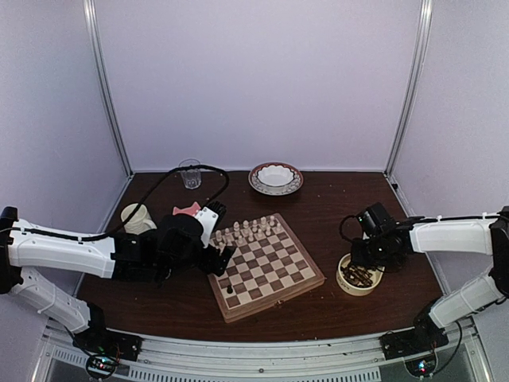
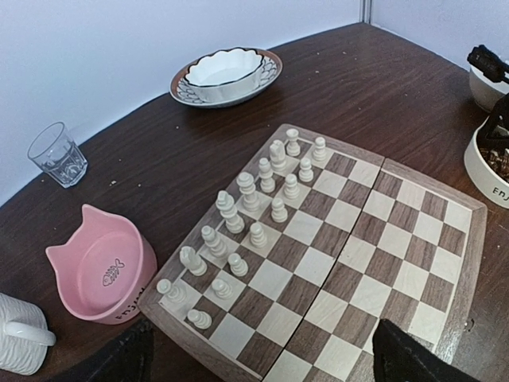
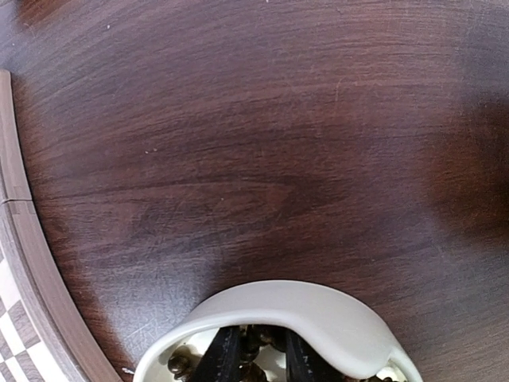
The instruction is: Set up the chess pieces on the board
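Observation:
The wooden chessboard (image 1: 270,274) lies flat, with white pieces (image 2: 249,191) upright in two rows along its far-left side. One dark piece (image 1: 230,290) stands by the board's near-left corner. My left gripper hangs open over the board's left part, nothing between its fingers. At the right, a cream bowl (image 1: 357,288) holds several dark pieces (image 3: 180,364). My right gripper reaches down into this bowl, its fingers (image 3: 225,350) partly apart. Dark pieces show in the gap; whether any is gripped I cannot make out.
Behind the board stand a patterned plate with a white bowl (image 2: 225,72) on it and a clear glass (image 2: 60,155). A pink cat-shaped bowl (image 2: 103,267) and a white mug (image 2: 21,334) are to the left. Bare table separates the board from the cream bowl.

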